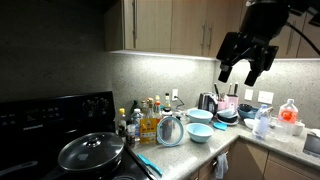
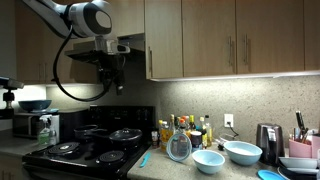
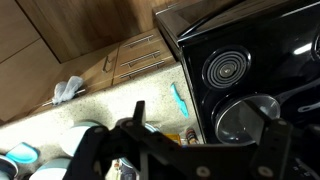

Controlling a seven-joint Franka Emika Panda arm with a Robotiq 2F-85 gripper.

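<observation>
High above the counter my gripper [image 1: 238, 77] hangs with its two fingers well apart. Nothing shows between them. From the second exterior side the gripper [image 2: 119, 60] is seen in front of the upper cabinets, over the stove area. In the wrist view the open gripper looks down at the counter, its fingertips on either side of a blue utensil [image 3: 179, 100] that lies far below on the surface. A dark pan with a glass lid [image 1: 90, 152] rests on the black stove [image 1: 40, 130].
Several bottles [image 1: 149, 125] and a round, clear lid [image 1: 170, 131] stand near the wall. Light-blue bowls [image 2: 208, 160], a kettle [image 2: 269, 141] and a dish rack [image 2: 300, 163] lie further right. Wooden upper cabinets [image 2: 205, 40] overhang the counter.
</observation>
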